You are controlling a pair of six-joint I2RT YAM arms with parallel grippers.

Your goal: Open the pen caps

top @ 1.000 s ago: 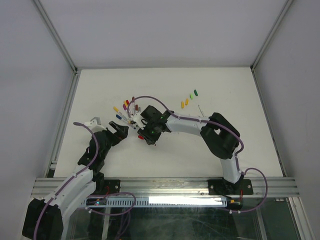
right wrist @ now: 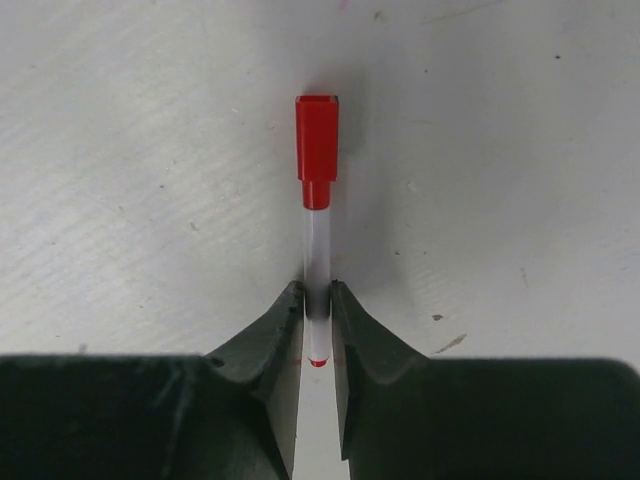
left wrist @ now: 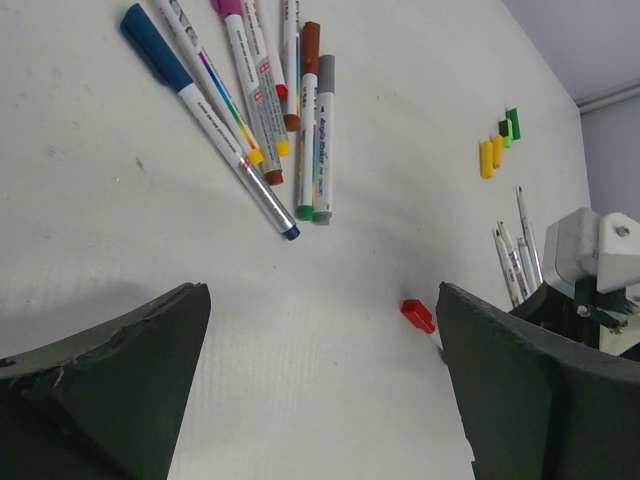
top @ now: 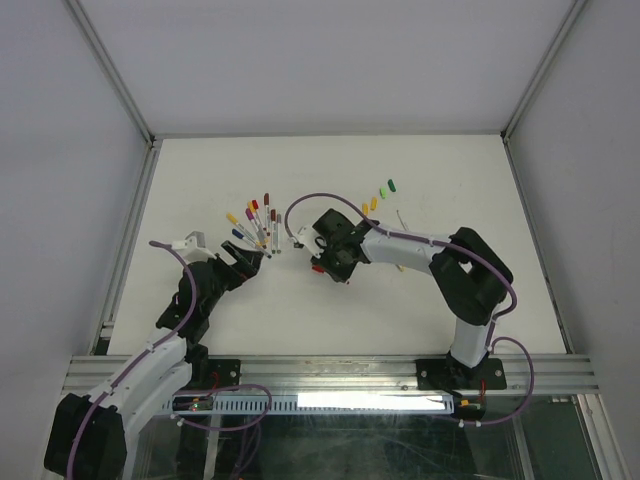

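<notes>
In the right wrist view a pen with a red cap [right wrist: 317,150] lies on the white table, its barrel [right wrist: 317,245] between the fingertips of my right gripper, which sit very close on either side; whether they grip cannot be told. In the left wrist view this red cap [left wrist: 417,314] shows under the right arm. My left gripper stands open and empty, left of the right one. Capped pens, among them a dark blue one [left wrist: 215,125], lie in a group [top: 262,225] beside it.
Loose yellow and green caps [left wrist: 486,160] lie toward the back right, with thin pens [left wrist: 506,262] to the right of the red one. The front middle of the table [top: 320,320] is clear.
The right arm and the red-capped pen have moved to the right from near the group of pens. The left arm has hardly moved.
</notes>
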